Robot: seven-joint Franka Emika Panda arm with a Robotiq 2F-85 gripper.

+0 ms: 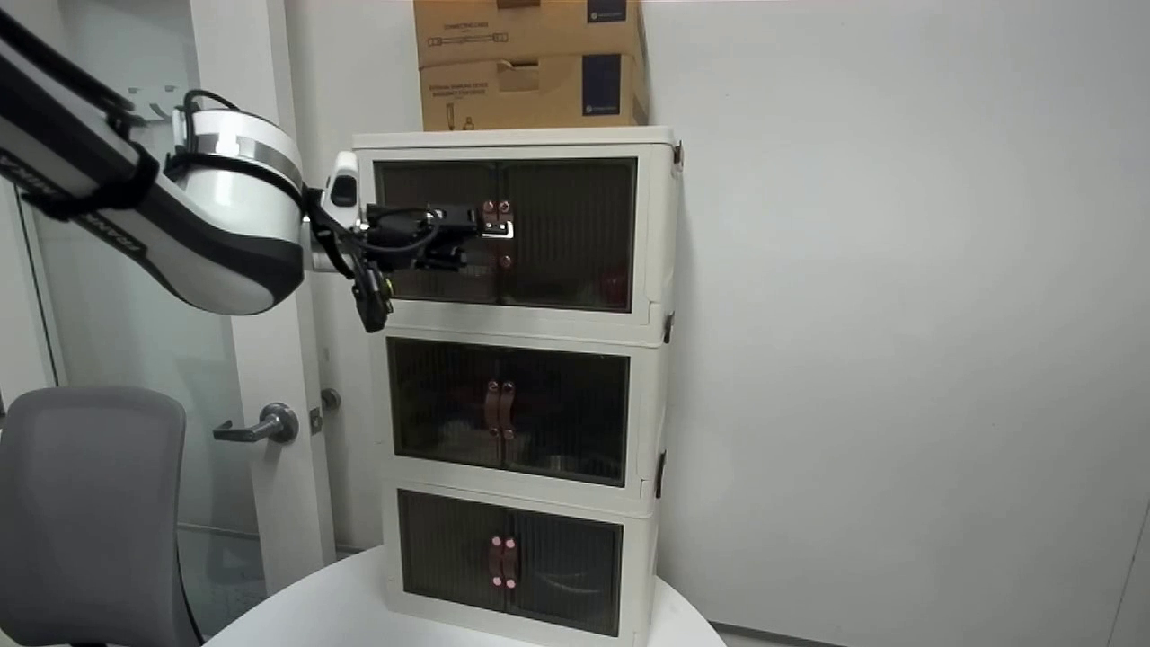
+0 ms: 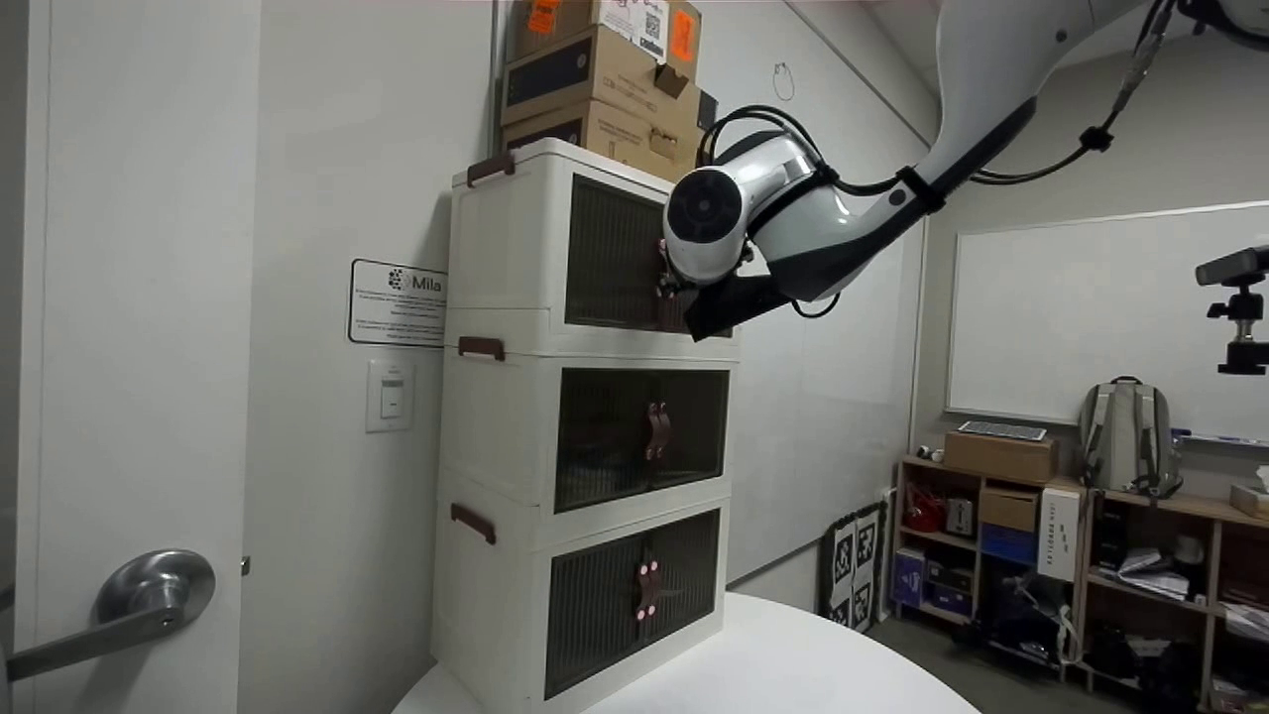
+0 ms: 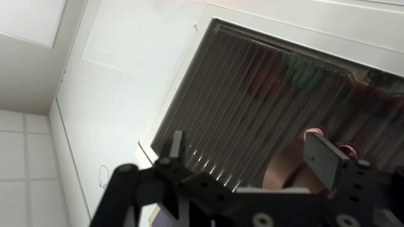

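Observation:
A white cabinet of three stacked units has dark ribbed double doors, all shut. At the top unit's centre, my gripper is level with the paired brown handles and partly covers them. In the wrist view the gripper stands open, its fingers wide apart. One finger overlaps the brown handles near their pinkish studs; whether it touches them I cannot tell. In exterior view 2 the arm hides the fingertips.
Cardboard boxes are stacked on the cabinet. A round white table carries it. To the left in exterior view 1 are a grey chair and a door with a lever handle. Right of the cabinet is free space before a white wall.

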